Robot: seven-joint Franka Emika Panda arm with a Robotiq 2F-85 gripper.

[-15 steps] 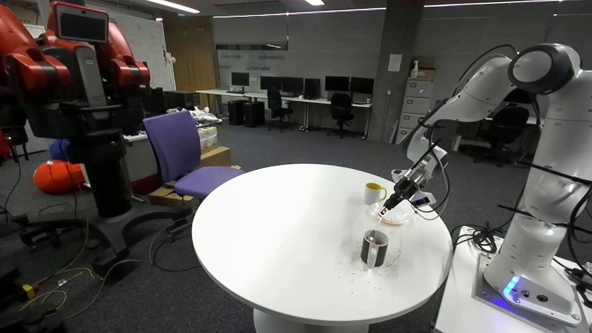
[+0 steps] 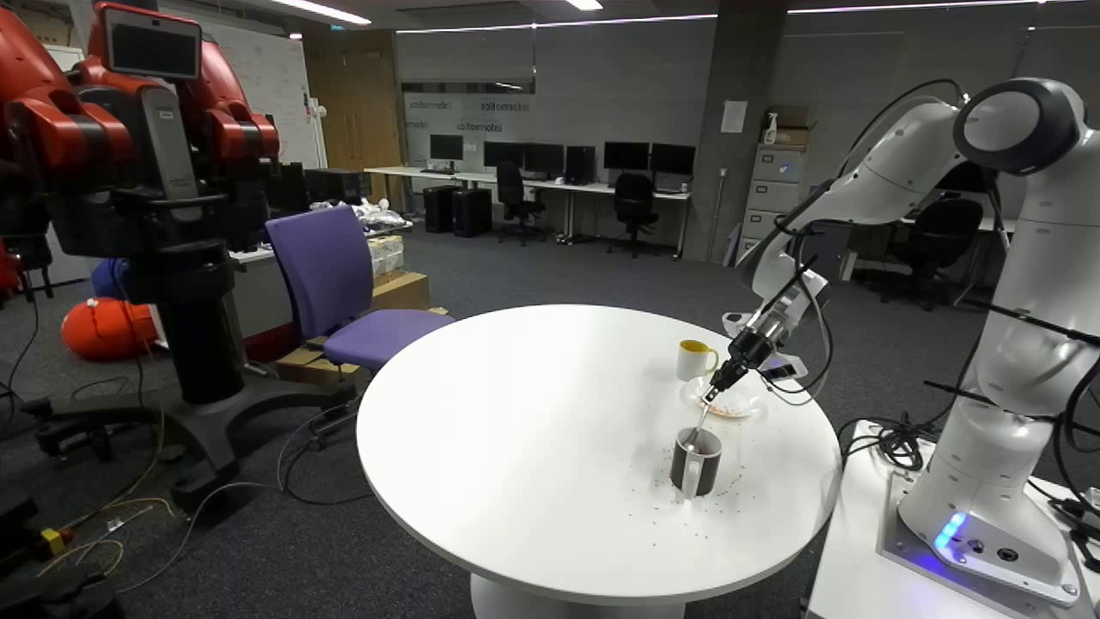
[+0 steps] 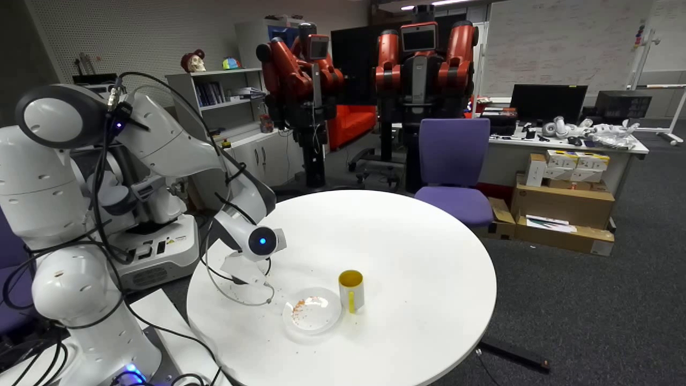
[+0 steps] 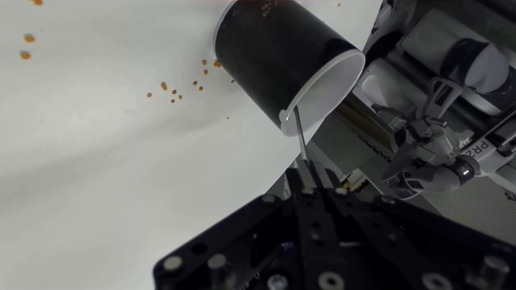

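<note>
A black mug [image 2: 680, 469] with a white inside and a pale handle stands upright on the round white table. Inside it rests the lower end of a thin metal spoon [image 2: 705, 414], leaning toward my arm. Just above the mug's rim, my gripper [image 2: 711, 393] is shut on the spoon's upper end. In the wrist view the spoon's handle [image 4: 300, 135] runs from between the fingertips into the mug's mouth [image 4: 329, 94]; its bowl is hidden there. Exterior view 2 shows neither the black mug nor the fingertips, as the arm blocks them.
A clear plate [image 3: 326, 324] holding orange crumbs lies behind the black mug, with a white mug [image 3: 357, 297], yellow inside, beside it. Orange bits [image 4: 164, 86] are scattered around the black mug. The table's far side from my arm [image 2: 495, 413] is bare.
The arm's upper links have shifted slightly, and the spoon's tilt in the mug differs a little. Both mugs and the plate are where they were.
</note>
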